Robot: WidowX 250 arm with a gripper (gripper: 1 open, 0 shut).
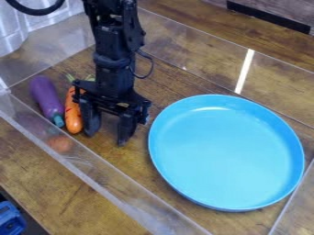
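Observation:
The black gripper is lowered to the wooden surface on the left half of the tray, just right of an orange carrot. A purple eggplant lies further left, by the clear tray wall. The dark fingers are apart with an empty gap between them, so the gripper is open and holds nothing.
A large blue plate fills the right side, close to the gripper. Clear walls surround the wooden floor, which is bare toward the back. A blue object sits outside at the lower left.

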